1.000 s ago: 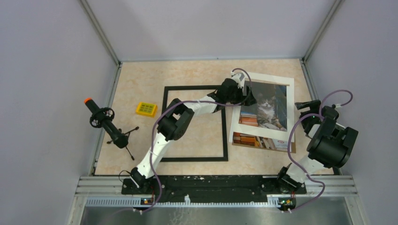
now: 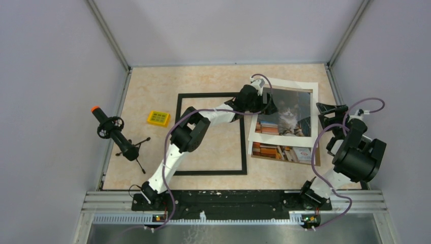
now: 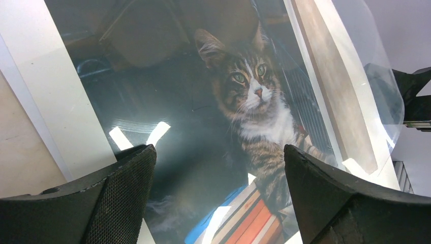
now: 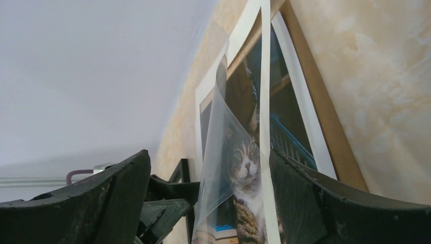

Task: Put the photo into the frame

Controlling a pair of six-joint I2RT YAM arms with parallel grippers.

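Note:
The cat photo (image 2: pixel 285 117), framed by a white mat (image 2: pixel 282 83) with a clear sheet over it, lies on a brown backing board. My left gripper (image 2: pixel 268 99) is over the mat's upper-left part; the left wrist view shows its fingers open above the photo. My right gripper (image 2: pixel 322 114) is beside the photo's right edge, fingers apart. In the right wrist view the clear sheet (image 4: pixel 216 147) is lifted and bent near that edge, between the fingers; I cannot tell whether they touch it.
An empty black frame (image 2: pixel 211 172) lies left of the photo, partly under my left arm. A yellow tool (image 2: pixel 158 118) sits left of it, and a black tripod-like object (image 2: pixel 116 132) stands at the far left. The wall is close on the right.
My right gripper has shifted slightly beside the photo's right edge over the last second. The left arm has not moved.

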